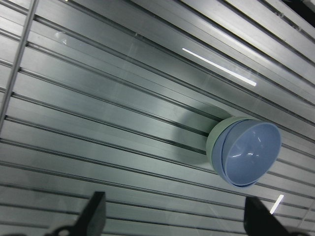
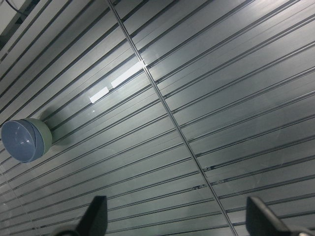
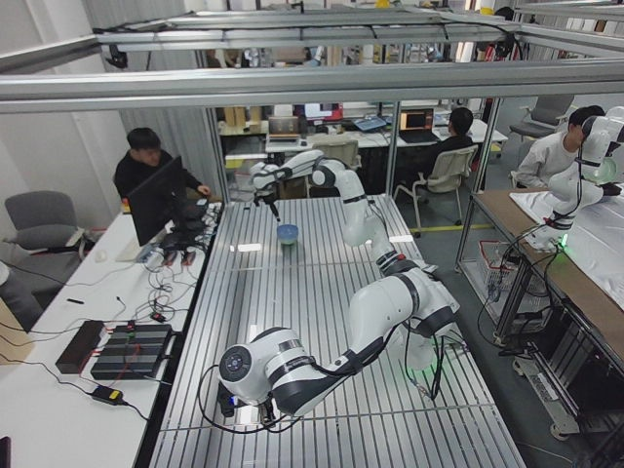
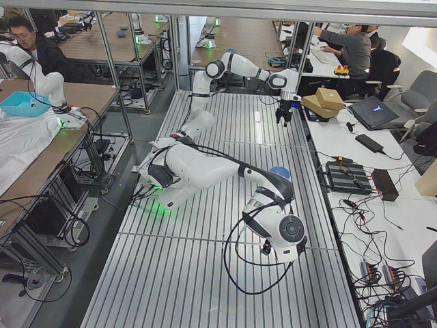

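A blue bowl (image 1: 248, 152) is nested with a second blue one inside a pale green bowl (image 1: 215, 142) on the slatted metal table (image 1: 98, 123), also seen in the camera left view (image 3: 288, 234). My left gripper is open above the table with nothing between its fingers, the bowls ahead and to the right in its view. My right gripper is open too, holding nothing, with the bowls (image 2: 19, 140) at the far left of its view. In the camera left view, one gripper hangs just above and left of the bowls; the other is partly hidden by its wrist.
A desk (image 3: 68, 390) with monitor, power units and cables runs along one side of the table, a bench (image 3: 604, 292) with another arm along the other. Overhead frame bars cross the space. Much of the slatted surface around the bowls is bare.
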